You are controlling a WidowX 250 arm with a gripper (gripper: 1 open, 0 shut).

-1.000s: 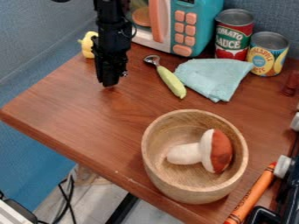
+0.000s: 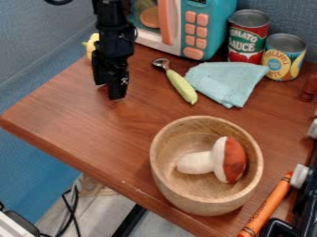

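My black gripper (image 2: 114,81) hangs low over the back left of the wooden table, its tips at or near the surface; whether it is open or holds anything is unclear. A yellow toy (image 2: 92,43) is partly hidden behind it. A wooden bowl (image 2: 171,189) at the front right holds a toy mushroom (image 2: 198,162) with a red cap.
A metal scoop (image 2: 160,64) with a yellow-green handle, a blue cloth (image 2: 223,81), two cans (image 2: 247,39) and a toy microwave (image 2: 198,23) line the back. An orange crayon (image 2: 265,209) lies at the front right. The middle left of the table (image 2: 87,120) is clear.
The gripper has shifted very slightly and its outline at the tips looks a little different. The other objects have not moved.
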